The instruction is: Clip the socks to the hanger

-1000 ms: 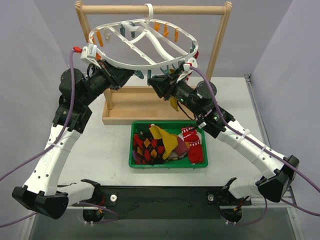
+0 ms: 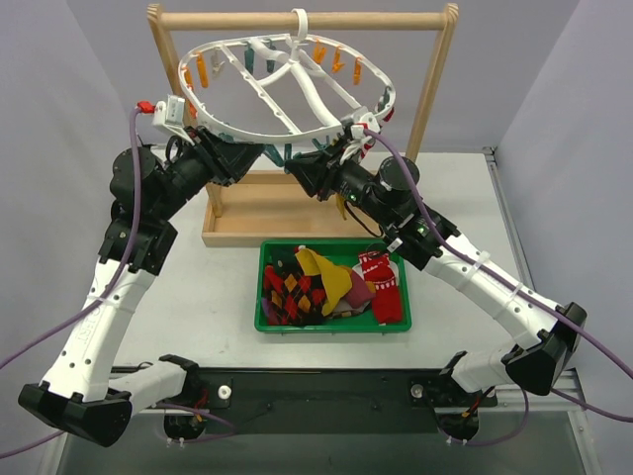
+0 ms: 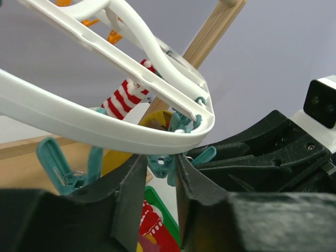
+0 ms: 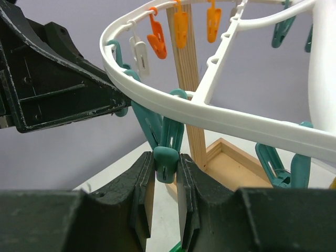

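Observation:
The white round hanger (image 2: pixel 280 132) carries teal, orange and white clips. My right gripper (image 2: pixel 302 178) is shut on a teal clip (image 4: pixel 166 160) at the near rim. My left gripper (image 2: pixel 232 172) is just to the left under the rim, its fingers slightly apart, with teal clip parts seen beyond their gap. A red-white striped sock (image 3: pixel 119 101) and a yellow sock (image 3: pixel 113 160) hang behind, largely hidden in the top view. Other socks, including a yellow one (image 2: pixel 326 277) and a red one (image 2: pixel 386 304), lie in the green tray (image 2: pixel 336 328).
The wooden stand (image 2: pixel 435 59) frames the hanger, with its wooden base (image 2: pixel 232 237) below. Grey walls flank both arms. The white table (image 2: pixel 178 317) is clear on either side of the tray.
The hanger has shifted a little to the right. My left gripper has moved slightly left and toward the front, and my right gripper left and a little down, still at the rim.

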